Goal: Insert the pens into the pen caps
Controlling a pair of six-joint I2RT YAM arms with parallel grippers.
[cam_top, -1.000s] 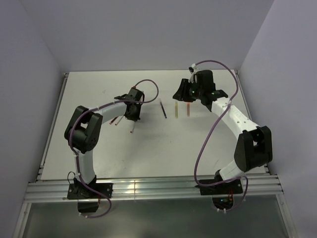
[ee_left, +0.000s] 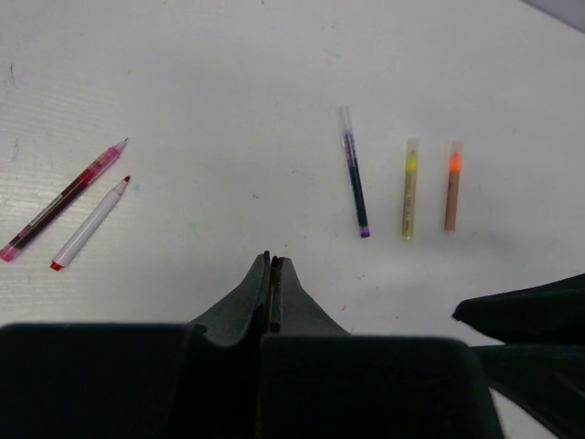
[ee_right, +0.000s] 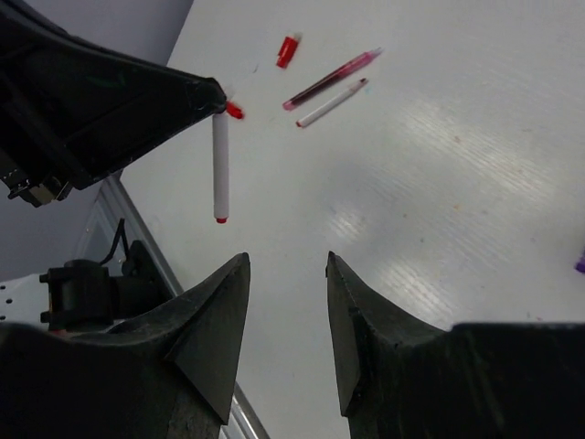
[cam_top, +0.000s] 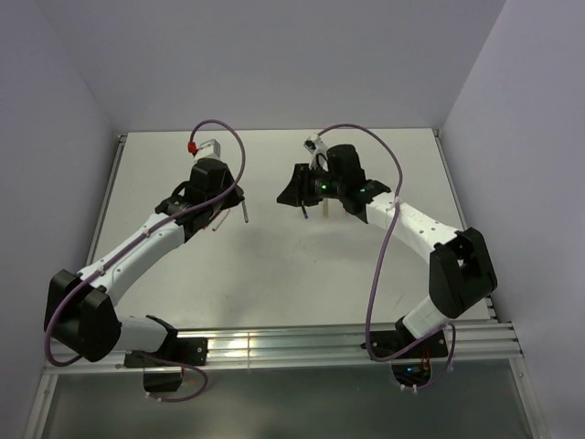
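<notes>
In the right wrist view a slim white pen (ee_right: pixel 220 169) with a red lower end hangs nearly upright from the tips of my left gripper, which is shut on it. In the left wrist view my left gripper shows only its dark tips, close together. My right gripper stands open and empty, facing the left one across a short gap. Two uncapped pens lie at the left: a magenta pen (ee_left: pixel 69 199) and a white red-tipped pen (ee_left: pixel 90 226). Two red caps (ee_right: pixel 288 51) (ee_right: pixel 235 110) rest beyond them.
Three capped pens lie side by side at the right: a dark blue pen (ee_left: pixel 356 183), a yellow pen (ee_left: pixel 409 192) and an orange pen (ee_left: pixel 452 190). The right arm partly covers them in the top view. Bare white table (cam_top: pixel 265 274) spreads before both arms.
The left gripper has risen off the table with the white pen and moved left and back. The right gripper has moved left, towards it, staying open.
</notes>
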